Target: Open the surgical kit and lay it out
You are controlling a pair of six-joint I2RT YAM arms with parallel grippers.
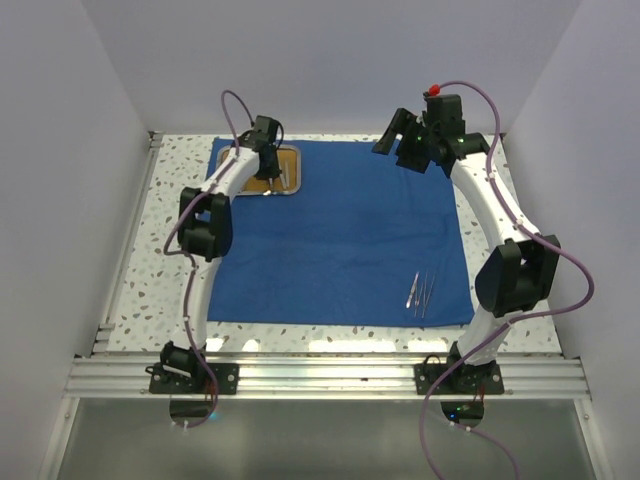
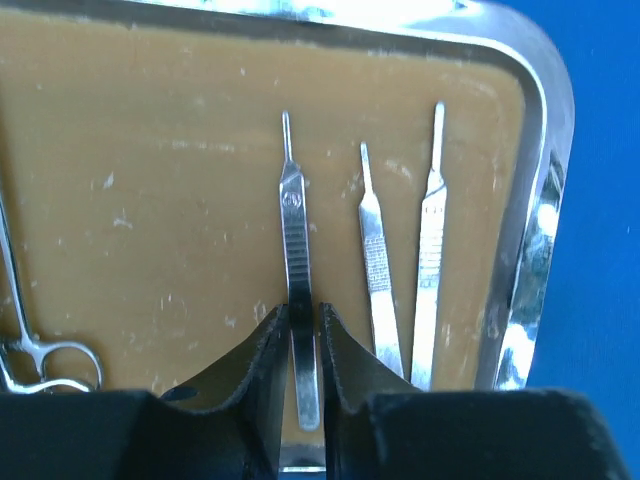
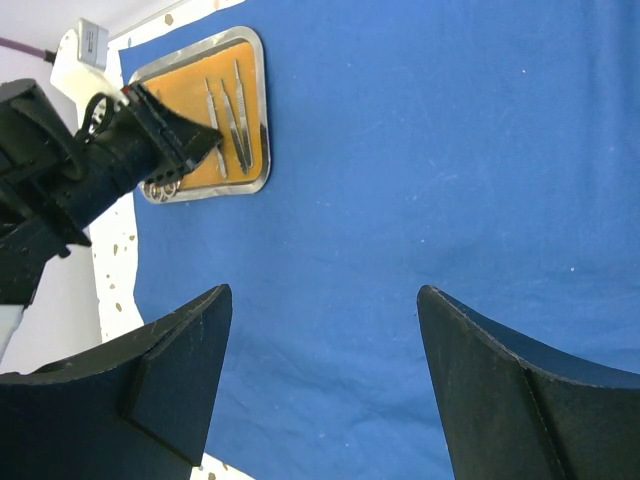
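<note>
The steel tray [image 2: 540, 230] with an orange liner is at the back left of the blue cloth. My left gripper is low over it, fingertips at a silver scalpel handle; whether it grips it I cannot tell. Two lighter instruments [image 2: 430, 260] lie to its right, scissors [image 2: 40, 355] to the left. My right gripper hangs over the cloth at the back right, fingers apart, nothing between them. Several slim instruments [image 1: 418, 295] lie in a row at the cloth's front right.
The middle and front left of the blue cloth [image 1: 320, 240] are clear. A speckled table surface [image 1: 150, 290] borders the cloth.
</note>
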